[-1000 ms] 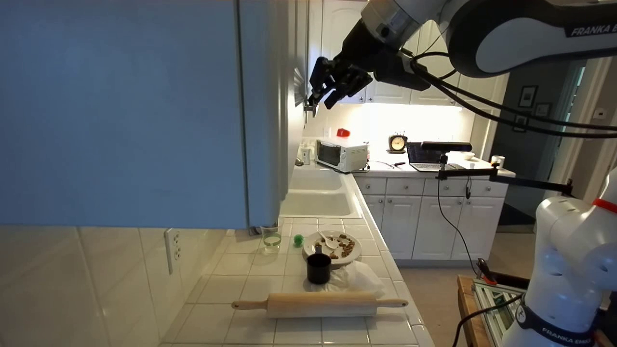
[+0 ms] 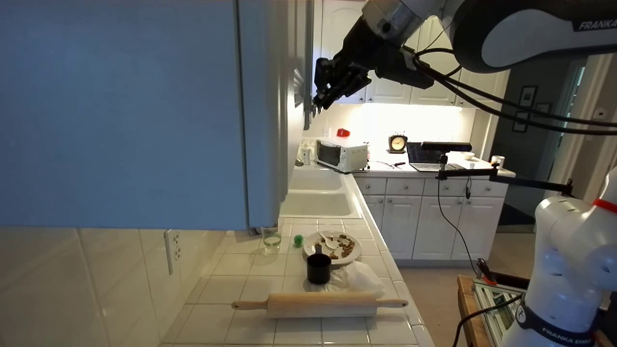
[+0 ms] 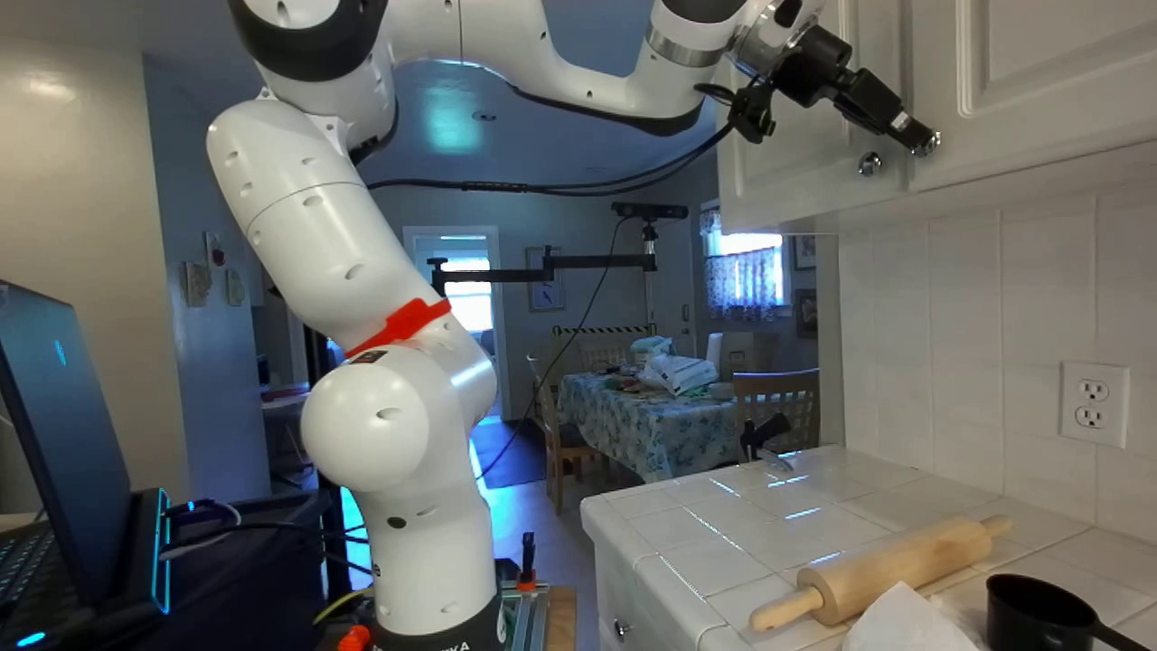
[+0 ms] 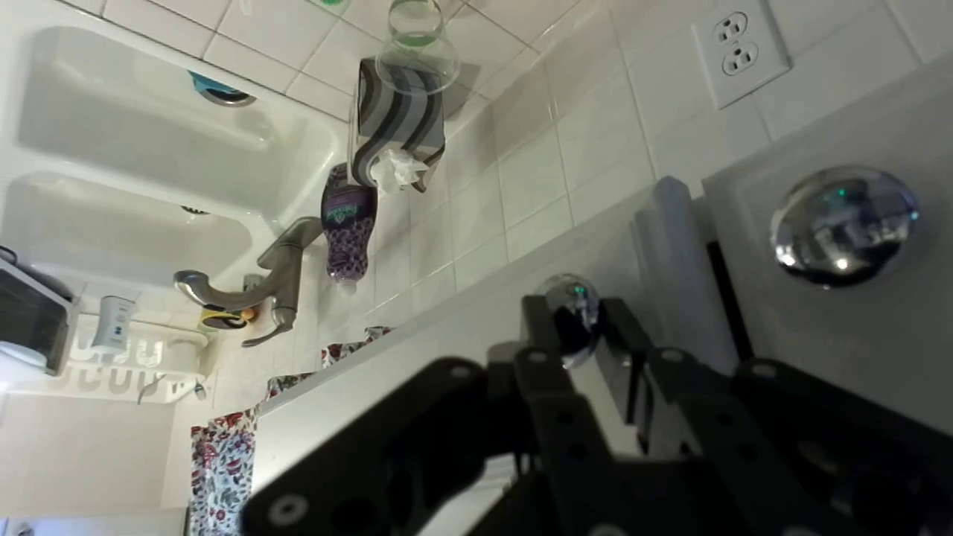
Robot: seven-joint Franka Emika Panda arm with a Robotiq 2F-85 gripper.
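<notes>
White upper cabinet doors carry round chrome knobs. In the wrist view my gripper is shut on one of them, the cabinet knob [image 4: 574,344], with a finger on either side. Past a dark gap, a second knob [image 4: 844,225] sits on the neighbouring door. Exterior view 2 has the gripper [image 3: 919,139] up against the knob at the lower corner of the panelled cabinet door [image 3: 1041,65]. From the side, the gripper [image 2: 321,103] meets the cabinet front, where a door edge [image 2: 309,69] seems to stand slightly out; the cabinet's inside is hidden.
Below lies a tiled counter with a rolling pin [image 2: 321,304], a black cup [image 2: 318,269], a plate [image 2: 309,252] of food bits and a glass [image 2: 270,240]. Beyond are the sink [image 2: 324,205] and a toaster oven [image 2: 353,157]. Space right of the cabinet front is open.
My gripper has shifted slightly right in exterior view 1, away from the cabinet front. The door edge beside it appears to have come out a little too.
</notes>
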